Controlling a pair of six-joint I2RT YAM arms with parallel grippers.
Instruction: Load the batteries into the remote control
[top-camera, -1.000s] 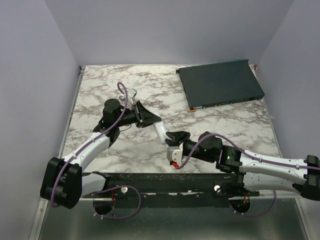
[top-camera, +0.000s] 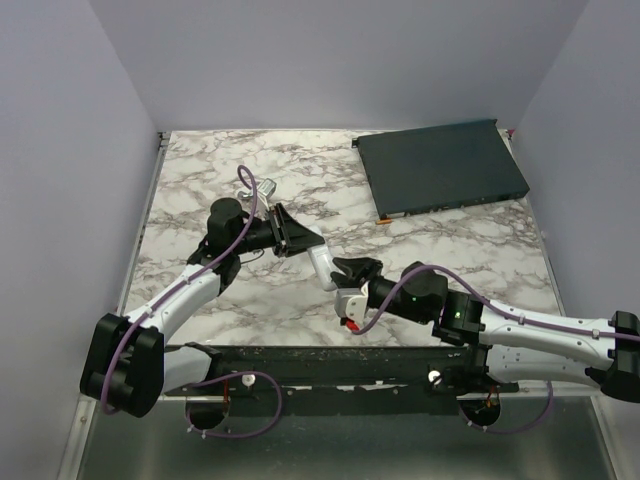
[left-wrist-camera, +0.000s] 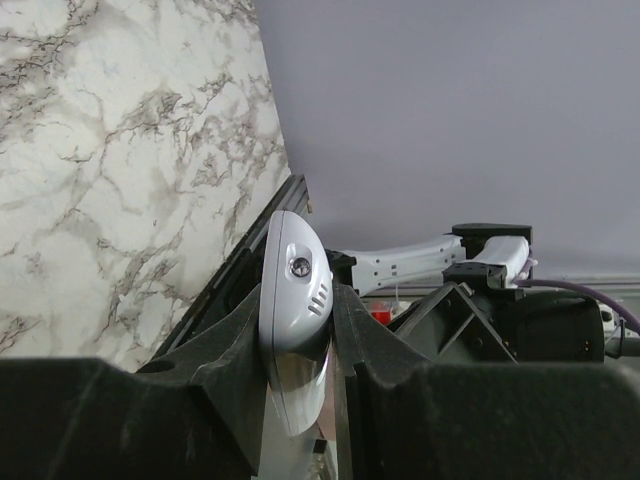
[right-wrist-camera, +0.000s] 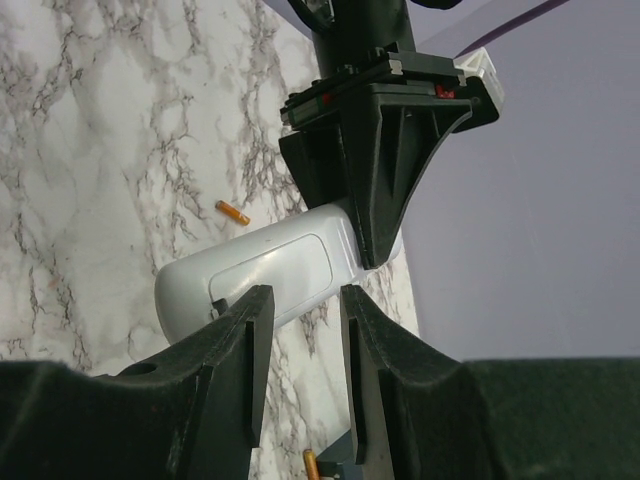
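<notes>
The white remote control (top-camera: 322, 262) hangs above the table between the two arms. My left gripper (top-camera: 308, 241) is shut on its upper end. In the left wrist view, the remote's rounded end (left-wrist-camera: 297, 262) sticks out between the dark fingers. At the lower end is my right gripper (top-camera: 340, 274), its fingertips overlapping the remote's edge in the right wrist view. A gap shows between those fingers; whether they pinch the remote is unclear. The face towards them bears a panel outline and a small dark notch. An orange battery (right-wrist-camera: 232, 212) lies on the marble below.
A dark flat panel (top-camera: 440, 165) lies at the back right, with an orange battery (top-camera: 384, 221) by its near corner. Small whitish fittings sit on the left arm's wrist. Bare marble (top-camera: 300, 160) spreads across the back middle.
Both arms stand almost where they were. The remote and the fingertips at its lower end have shifted only very slightly; no hold has visibly changed.
</notes>
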